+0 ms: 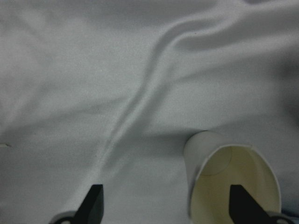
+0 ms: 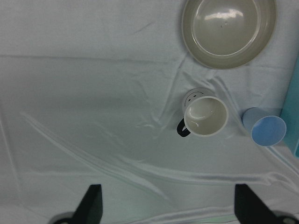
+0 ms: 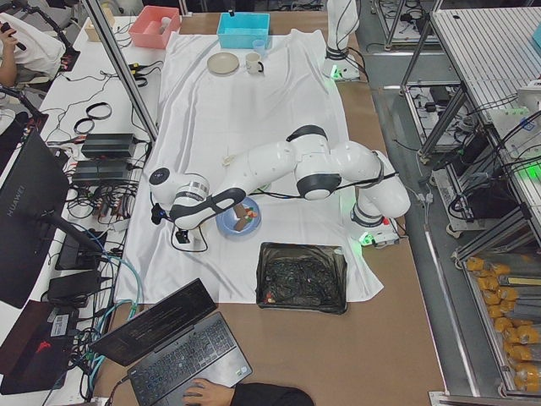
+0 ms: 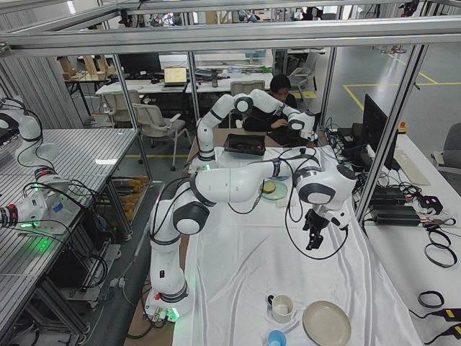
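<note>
In the left wrist view, a pale cream cup [image 1: 222, 182] stands on the white cloth beneath my left gripper, which is open, one finger reaching over the cup's mouth. In the camera left view, that gripper is low beside a blue plate [image 3: 238, 216] holding food pieces. My right gripper is open over bare cloth; in its wrist view a grey-beige plate [image 2: 226, 32], a white mug [image 2: 205, 116] with a black handle and a blue cup [image 2: 266, 130] stand ahead.
A black tray [image 3: 301, 279] sits at the near end of the cloth, with a laptop [image 3: 173, 355] beside it. A turquoise bin [image 3: 243, 30] stands at the far end. The cloth's middle is largely clear. A green plate [image 4: 272, 189] is partly behind an arm.
</note>
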